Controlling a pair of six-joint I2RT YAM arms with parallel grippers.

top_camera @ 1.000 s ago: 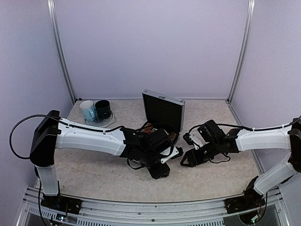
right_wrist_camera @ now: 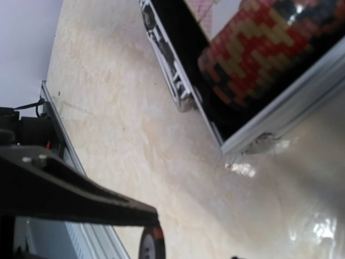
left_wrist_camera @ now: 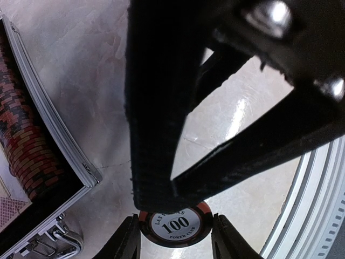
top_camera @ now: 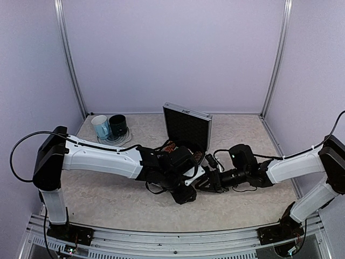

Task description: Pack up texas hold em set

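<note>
A round poker chip (left_wrist_camera: 175, 227) with a red edge and "100" on its white face is between the fingers of my left gripper (top_camera: 190, 195). In the left wrist view both left fingertips (left_wrist_camera: 126, 237) meet its sides. My right gripper (top_camera: 201, 184) is close beside it, part open; one dark right finger (left_wrist_camera: 153, 189) overlaps the chip's top edge, and I cannot tell whether they touch. The right wrist view shows the chip edge-on at the left finger's tip (right_wrist_camera: 143, 216). Behind stands the open chip case (top_camera: 187, 127), with red and dark chip rows (left_wrist_camera: 29, 156) inside.
Two mugs, one light blue (top_camera: 101, 127) and one black (top_camera: 118, 125), stand at the back left on a clear saucer. The tabletop (top_camera: 242, 210) in front is clear. The case's metal corner (right_wrist_camera: 226, 145) and latch are near the right gripper.
My right arm has moved left, bringing its gripper up to the left one. The left arm has hardly moved, and the case and mugs stay put.
</note>
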